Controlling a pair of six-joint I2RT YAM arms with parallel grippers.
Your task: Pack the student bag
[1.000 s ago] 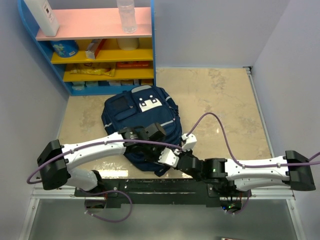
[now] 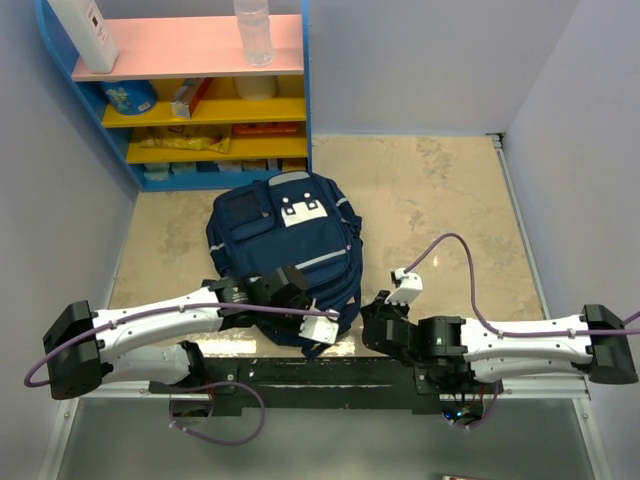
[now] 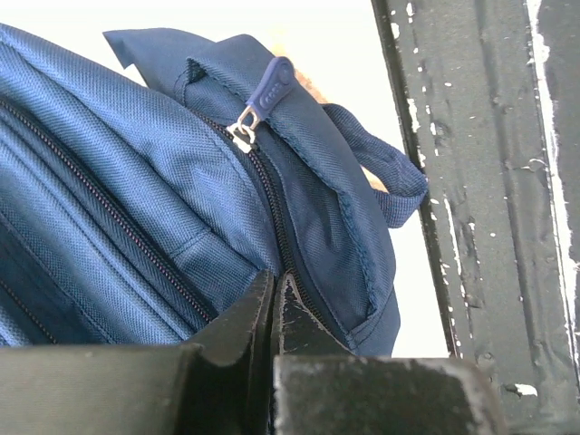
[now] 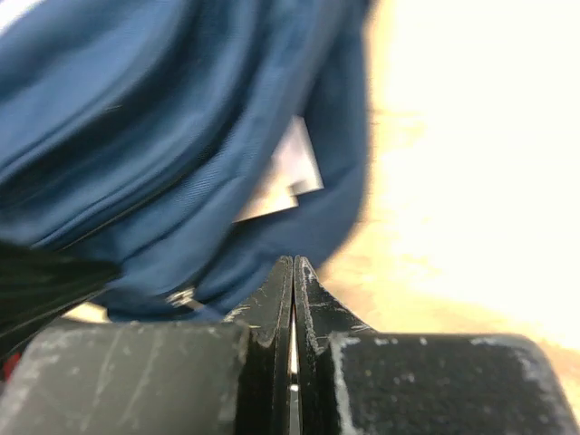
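Note:
The navy student bag (image 2: 290,240) lies on the table in front of the shelf, its near end partly covered by my left arm. Close up in the left wrist view, a blue zipper pull (image 3: 274,86) rests on a dark zipper track at the bag's edge. My left gripper is shut, its tips at the bag cloth near that track; no item shows between them. Beside the bag's right side, my right gripper is also shut with nothing visible between its fingers. In the right wrist view, the bag's side (image 4: 208,172) looks blurred, with a pale patch in a fold.
Behind the bag stands a blue shelf with a pink top (image 2: 180,48), holding a clear bottle (image 2: 254,32), a white bottle (image 2: 90,35), a blue container (image 2: 131,96) and a yellow packet (image 2: 185,138). Bare table (image 2: 430,200) lies to the right.
My right gripper has moved right, away from the left one and the bag's near corner. The left arm has shifted slightly left, and the bag's near part has settled a little.

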